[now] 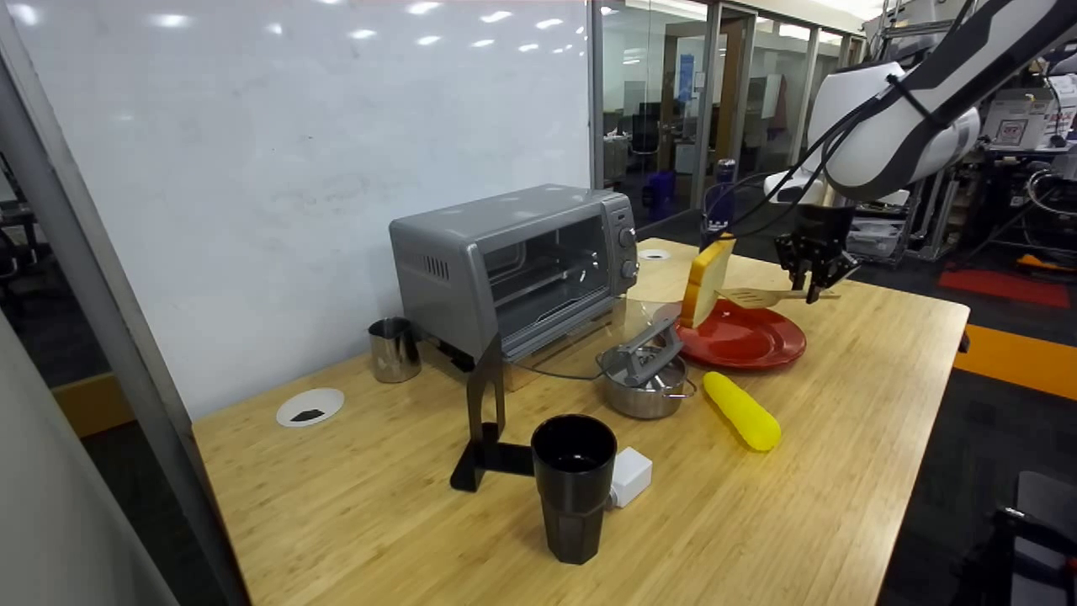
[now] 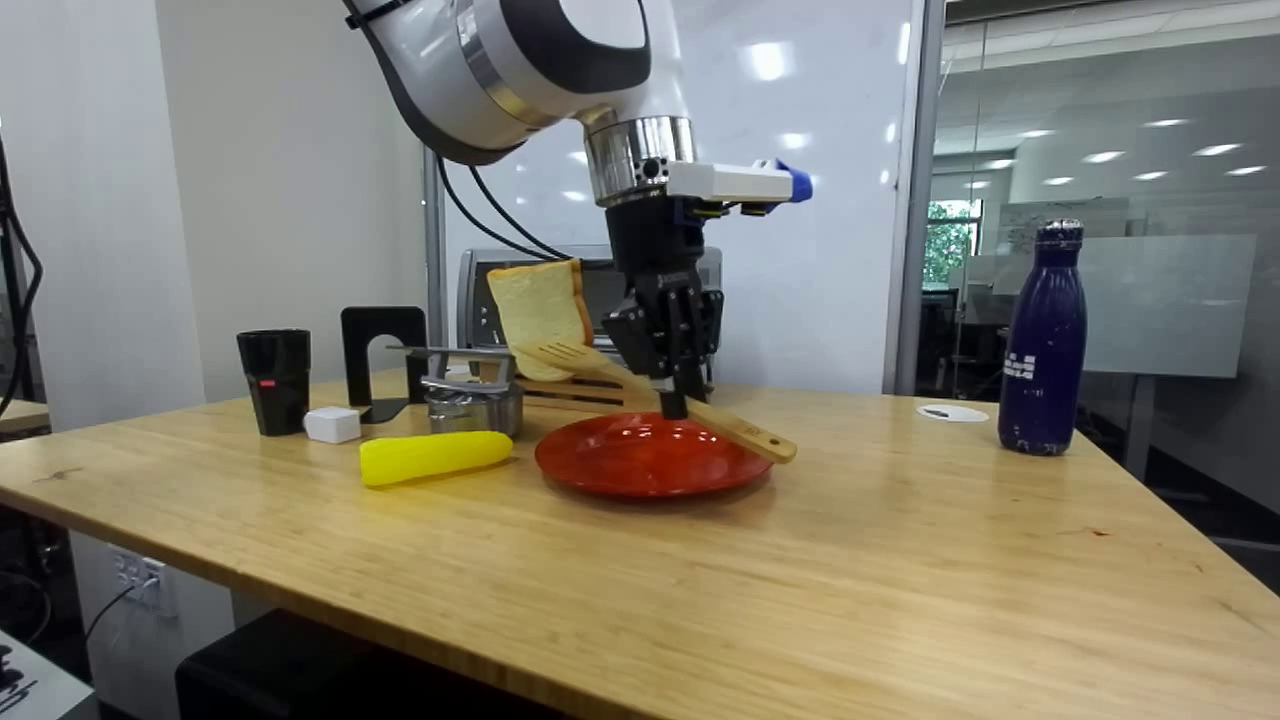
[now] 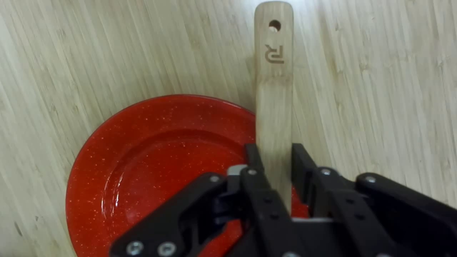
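My gripper is shut on the handle of a slotted wooden spatula (image 3: 274, 96); in the wrist view the handle runs between both fingers, its holed end pointing away. In exterior view 2 the spatula slants above a red plate (image 2: 618, 484), handle low at right, slotted end (image 2: 564, 355) raised at left. A thick bread slice (image 2: 536, 314) stands nearly upright at that slotted end. Exterior view 1 places the slice (image 1: 706, 281) over the plate's oven-side rim; whether its lower edge touches the plate cannot be told.
A grey toaster oven (image 1: 444, 273) is open behind the plate. Close by are a lidded steel pot (image 1: 644, 402) and a yellow oblong object (image 1: 744, 412). A dark blue bottle (image 2: 1041, 348) stands at the right in exterior view 2. Free table lies in front of the plate.
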